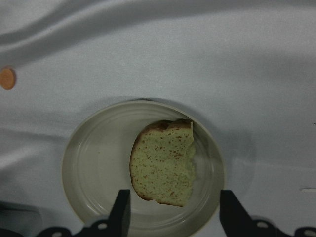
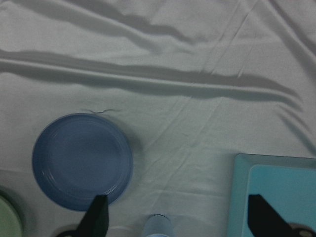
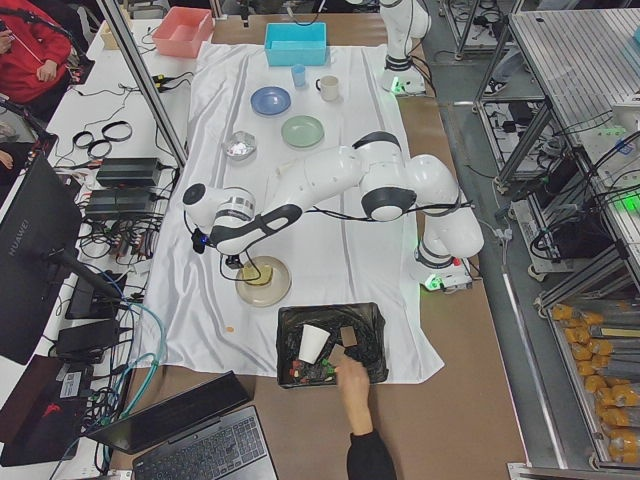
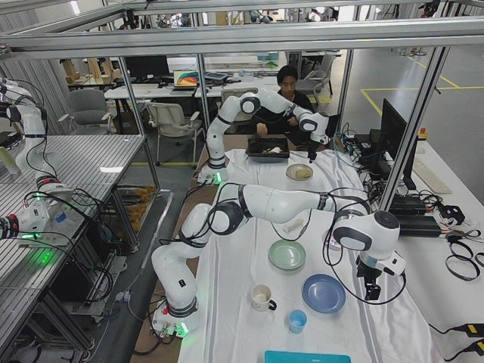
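Observation:
A slice of bread (image 1: 160,163) lies on a beige plate (image 1: 94,168) in the left wrist view. My left gripper is above that plate, its fingers apart and empty. A small orange disc (image 1: 7,78) lies on the cloth nearby. My right gripper hangs open and empty over the cloth by a blue plate (image 2: 81,160), a blue cup (image 2: 158,228) and a turquoise bin (image 2: 281,197).
A green plate (image 4: 286,254) and a white mug (image 4: 262,298) stand on the cloth. A black tray (image 3: 295,320) of items sits at the cloth's edge, with a person's hand (image 3: 352,385) at it.

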